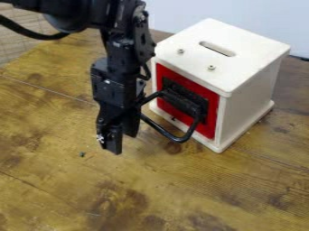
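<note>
The black robot arm reaches down from the top left, with its gripper (pixel 108 135) low over the wooden table, left of a cream box (pixel 227 72). The box has a red front panel (pixel 210 127) holding a black unit (pixel 182 97), and a black U-shaped handle sticks out from there toward the arm. Whether the fingers are open or shut is too small and dark to tell. On top of the box are a slot and small metal fittings.
Bare wooden table (pixel 145 194) fills the foreground and left side. A small dark speck lies left of the gripper. A pale wall stands behind the box.
</note>
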